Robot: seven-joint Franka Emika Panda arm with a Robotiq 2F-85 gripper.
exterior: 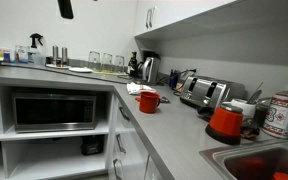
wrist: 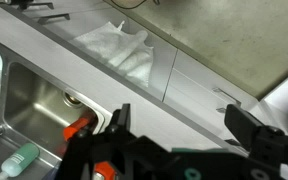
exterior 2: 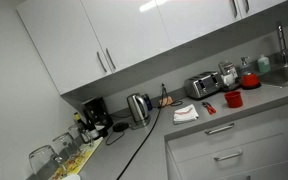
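Observation:
My gripper is open in the wrist view, its two black fingers wide apart over the pale counter edge, with nothing held. A red mug [exterior: 149, 101] stands on the counter in exterior view 1; in exterior view 2 the same mug [exterior 2: 233, 99] is near the front edge. Left of it there lies a white cloth [exterior 2: 186, 113], with a red-handled tool [exterior 2: 209, 107] between them. The cloth [wrist: 114, 45] also shows at the wrist view's upper left. Exterior view 1 has a dark piece at its top edge, possibly part of the gripper.
A toaster [exterior: 204, 93], a red-and-black vessel [exterior: 224, 122] and a white bottle [exterior: 280, 115] line the wall side. Beyond is the sink [wrist: 26, 92]. A metal kettle [exterior 2: 138, 108] stands near the corner; upturned glasses [exterior 2: 41, 160] are at left. Wall cabinets [exterior 2: 134, 40] overhang the counter.

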